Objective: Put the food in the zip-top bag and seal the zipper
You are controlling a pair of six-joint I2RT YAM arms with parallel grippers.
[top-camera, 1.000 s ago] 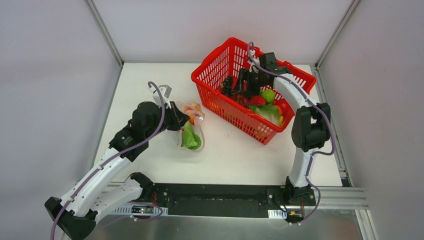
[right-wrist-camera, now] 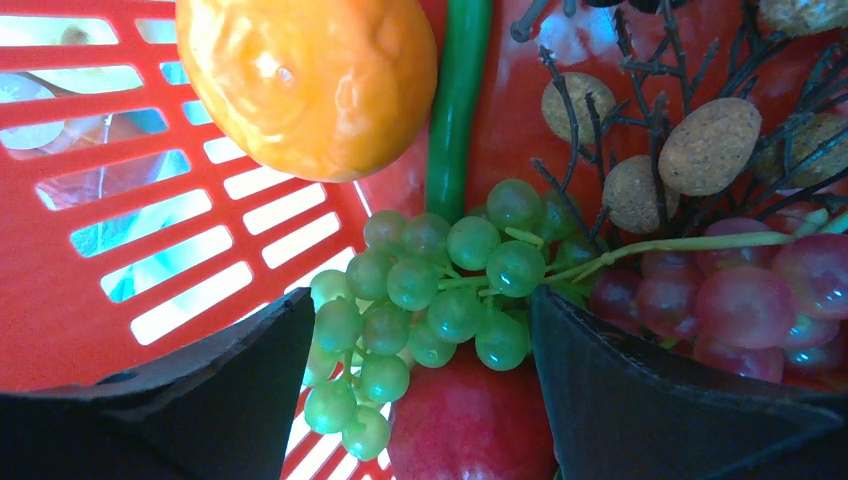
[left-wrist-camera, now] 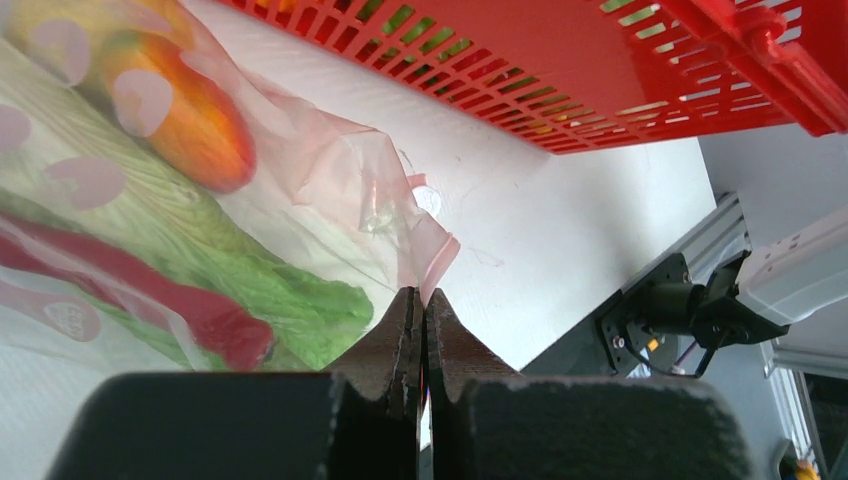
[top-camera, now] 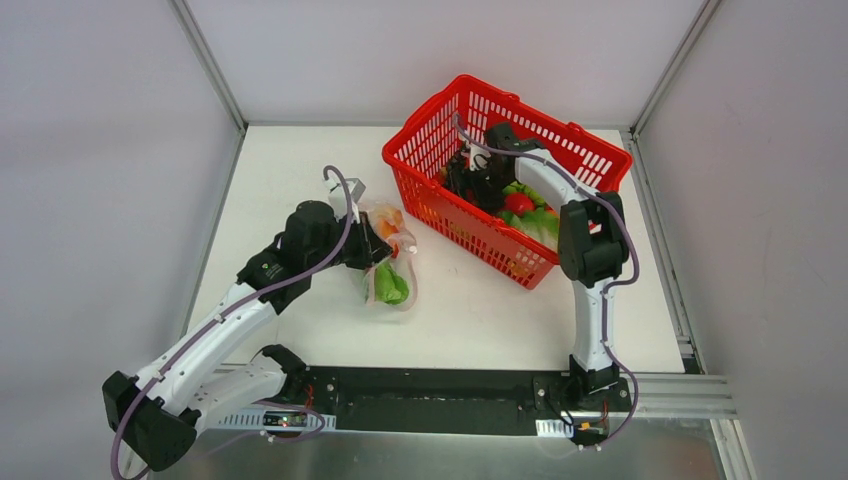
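The zip bag point(left-wrist-camera: 120, 260) with lettuce, an orange-red fruit and a red item inside lies at the table's middle-left. My left gripper is shut at the bag's edge, the pinkish film meeting its fingertips. My right gripper is down inside the red basket point(top-camera: 450, 220), fingers apart on either side of a bunch of green grapes point(right-wrist-camera: 457, 314); whether it grips them is unclear. A red fruit point(right-wrist-camera: 470, 430), an orange fruit point(right-wrist-camera: 305, 80), red grapes point(right-wrist-camera: 740, 305) and a long green vegetable point(right-wrist-camera: 455, 110) lie around it.
The basket fills the back right of the white table point(top-camera: 480, 320). Potato-like lumps point(right-wrist-camera: 710, 145) and dark twigs lie inside it. The table's front centre is clear; walls surround the sides and back.
My right arm has moved left and deeper over the basket. My left gripper has shifted slightly right and toward the front, the bag moving with it.
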